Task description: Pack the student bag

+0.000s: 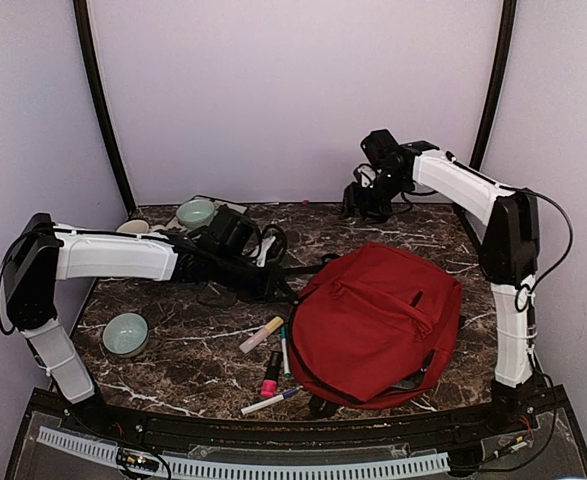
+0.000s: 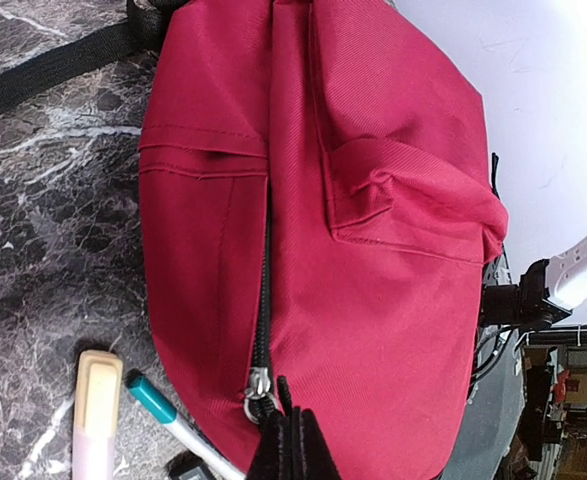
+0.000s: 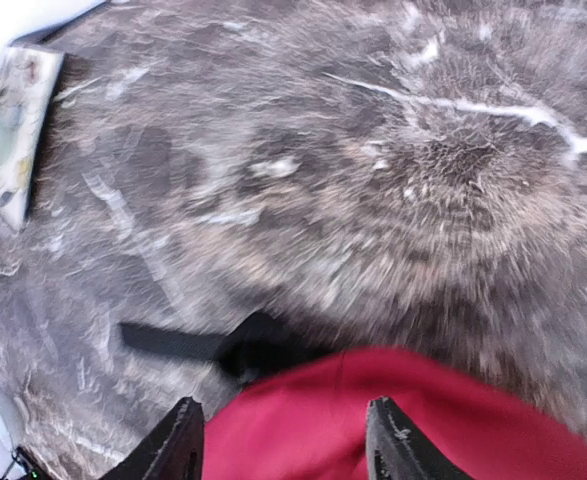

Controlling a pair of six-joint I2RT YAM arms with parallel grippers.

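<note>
A red bag (image 1: 363, 330) lies flat on the marble table, front right. My left gripper (image 1: 283, 290) is shut at its left edge, beside the zipper pull (image 2: 259, 385); whether the pull is between the fingertips is unclear. My right gripper is raised behind and above the bag, fingers apart with nothing visible between them. Left of the bag lie a yellow-capped highlighter (image 2: 98, 400), a teal-capped marker (image 2: 163, 410), a pink highlighter (image 1: 271, 375) and a purple-capped pen (image 1: 268, 403).
Pale bowls (image 1: 125, 334) stand at front left and back left (image 1: 195, 212), the latter near a light board. A black strap (image 2: 53, 75) runs out from the bag. The table behind the bag is clear.
</note>
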